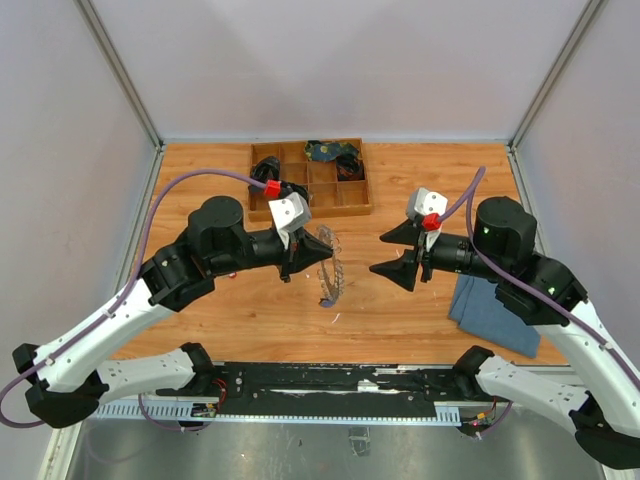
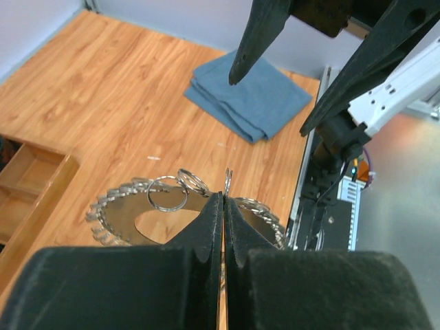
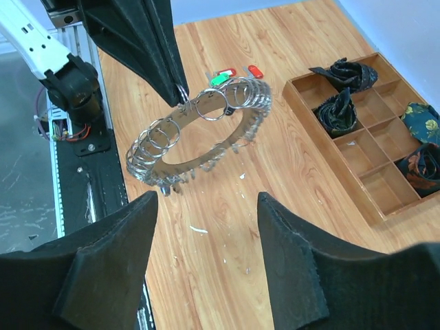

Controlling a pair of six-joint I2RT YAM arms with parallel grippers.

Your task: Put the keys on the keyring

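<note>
The keyring (image 3: 258,96) is a looped band edged with many small metal rings. My left gripper is shut on one thin ring of it at the fingertips, and the band hangs in the air. In the left wrist view, a fine wire stands at the tips of the shut fingers (image 2: 214,227). Something blue (image 1: 327,302) shows at the band's lower end in the top view. A red-tagged key (image 3: 255,71) and a green tag (image 3: 220,79) appear on the table beyond the band. My right gripper (image 1: 376,253) is open and empty, to the right of the keyring.
A wooden compartment tray (image 1: 340,211) at the back holds dark cloth bundles (image 1: 265,171). A folded blue cloth (image 1: 490,318) lies at the right. The wooden table between the arms is mostly clear, with a few small white scraps (image 3: 199,229).
</note>
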